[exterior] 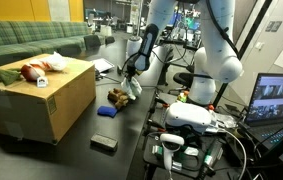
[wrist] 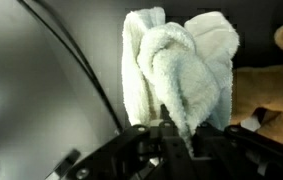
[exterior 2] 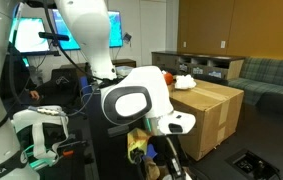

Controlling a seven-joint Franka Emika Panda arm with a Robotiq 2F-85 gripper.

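Observation:
A white cloth (wrist: 176, 65) hangs bunched from my gripper, which is shut on it in the wrist view. In exterior view 1 the gripper (exterior: 132, 74) is above the dark table, and the lifted cloth (exterior: 134, 88) droops below it. Just beside the cloth lies a brown plush toy (exterior: 121, 99), also seen at the right of the wrist view as brown fur (wrist: 261, 92). The arm's white body hides most of the gripper in exterior view 2.
A blue item (exterior: 106, 110) and a grey block (exterior: 104, 142) lie nearer on the table. At left stands a large cardboard box (exterior: 66, 105) with several objects on top. Bare tabletop (exterior: 61, 160) spreads in front of it.

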